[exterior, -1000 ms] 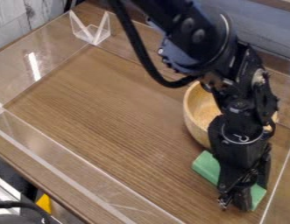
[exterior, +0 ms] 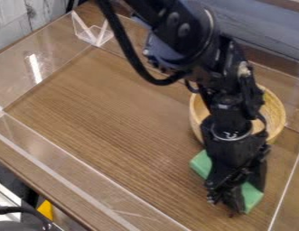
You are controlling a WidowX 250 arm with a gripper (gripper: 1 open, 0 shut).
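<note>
My black gripper (exterior: 231,182) is low at the right of the view, shut on a green object (exterior: 202,166) that lies at or just above the wooden surface, mostly hidden behind the gripper. A yellow wooden bowl (exterior: 267,113) sits behind the arm, partly covered by it.
The wooden table (exterior: 91,117) is clear across its middle and left. A clear bracket-like piece (exterior: 94,29) stands at the back left. Cables and a small yellow item (exterior: 43,209) are at the bottom left edge.
The arm and gripper have shifted a little to the left, along with the green object, while the bowl behind them has stayed in place.
</note>
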